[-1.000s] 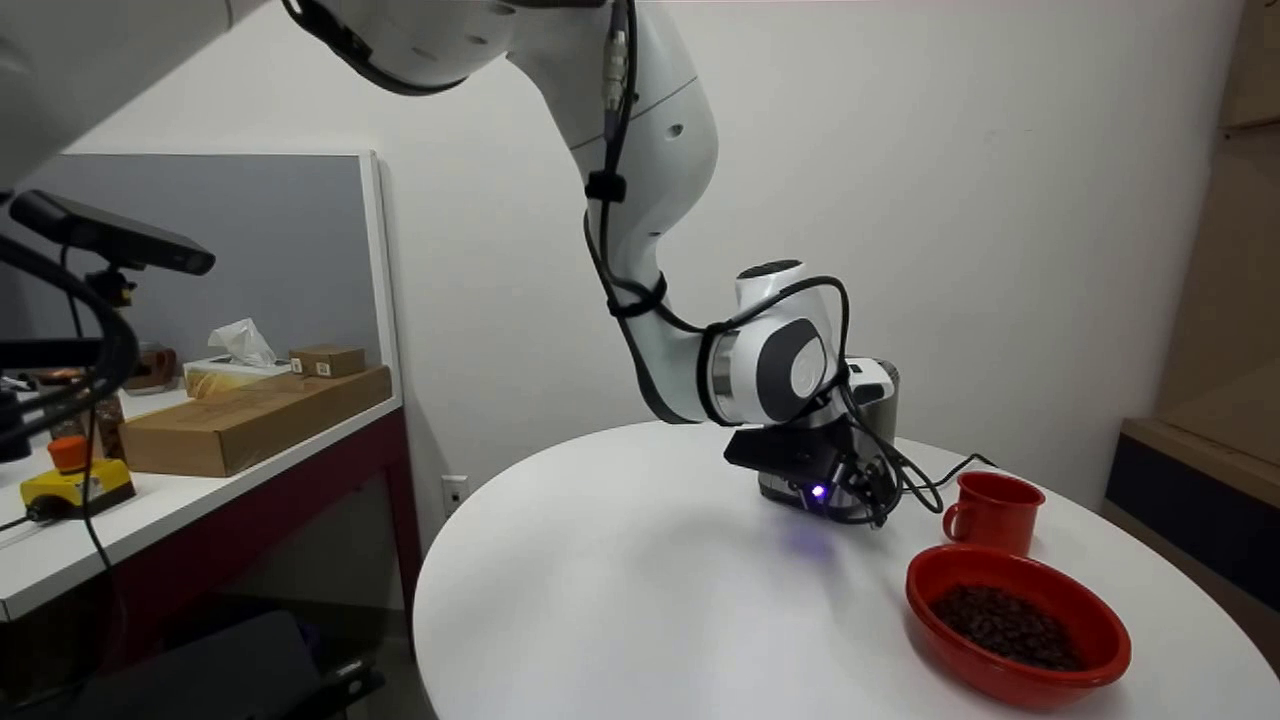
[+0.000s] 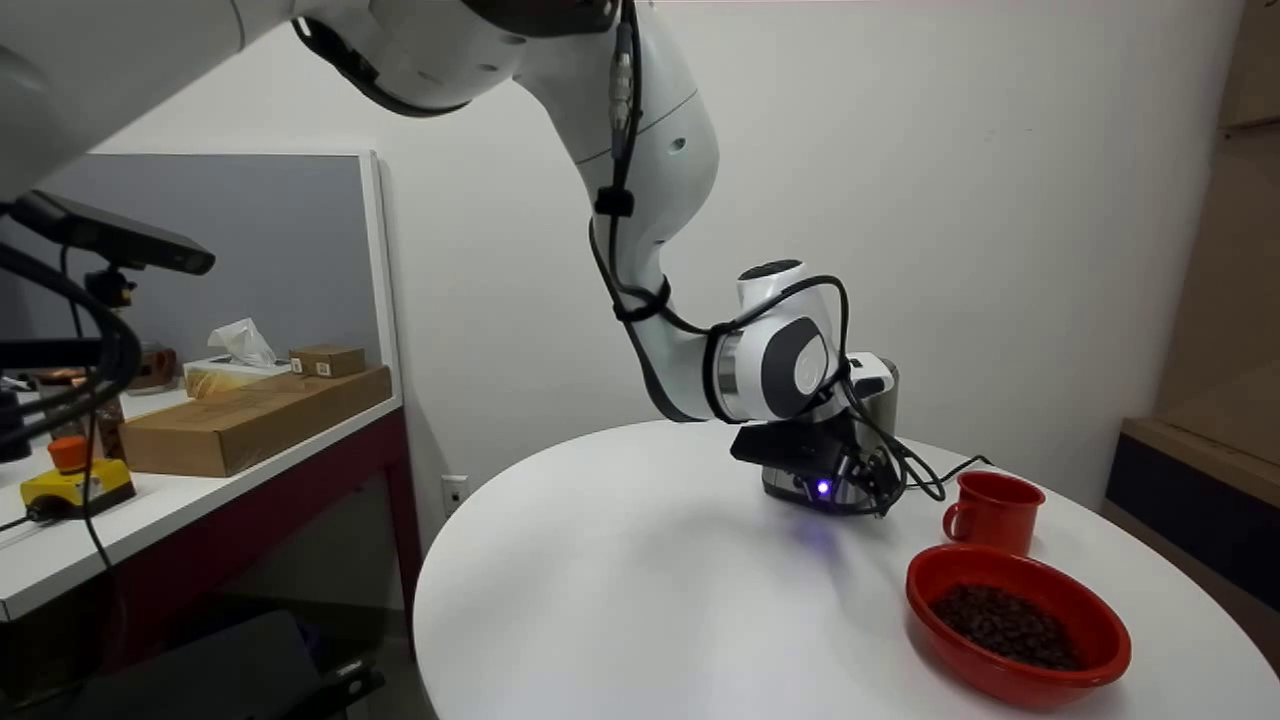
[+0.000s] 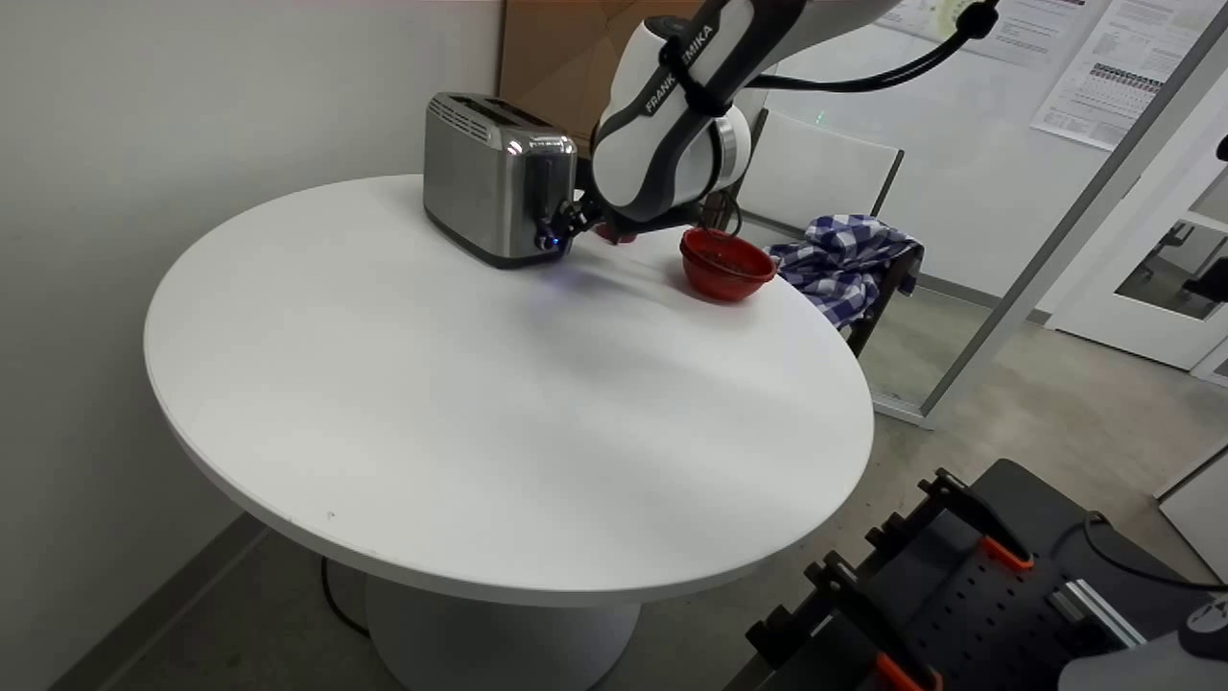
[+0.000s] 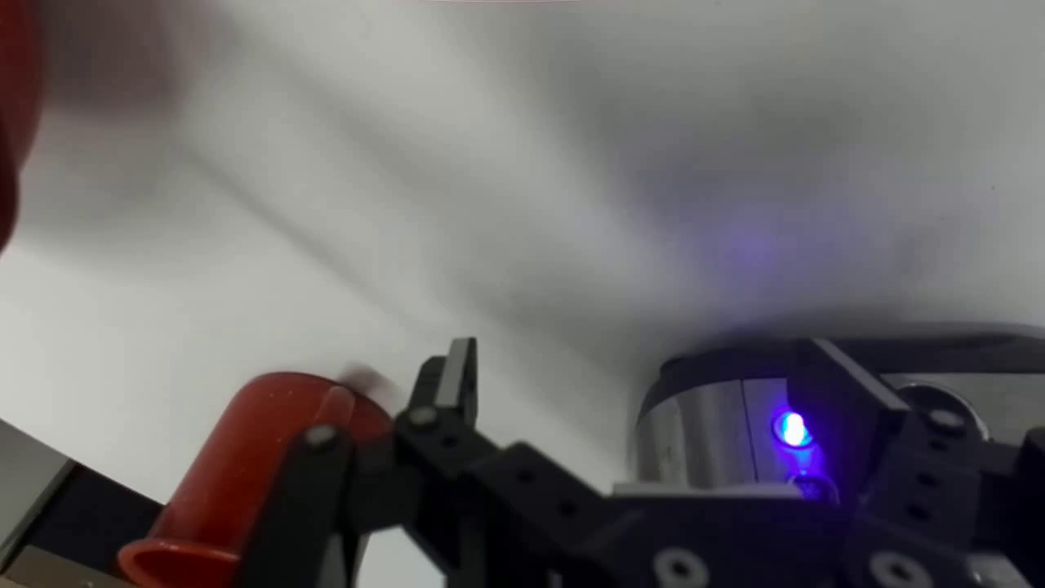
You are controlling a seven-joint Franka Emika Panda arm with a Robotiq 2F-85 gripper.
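A silver toaster [image 3: 466, 173] stands on the round white table, its black-trimmed end facing the arm and a blue light [image 4: 792, 428] glowing on that end. Close against this end, my gripper has its fingers spread well apart. In the wrist view, the right finger [image 4: 847, 412] overlaps the toaster's face beside the light; whether it touches cannot be told. The left finger [image 4: 457, 377] is over bare table, and part of the toaster's end shows between the two. Exterior view 1 has the toaster largely hidden behind the wrist and cables.
A red mug [image 2: 993, 514] and a red bowl [image 2: 1020, 684] of dark beans stand on the table to the right of the arm in exterior view 1. A black cord trails behind the mug. The table's front and left [image 3: 460, 403] are clear.
The arm has shifted very slightly. Mug and bowl have stayed put.
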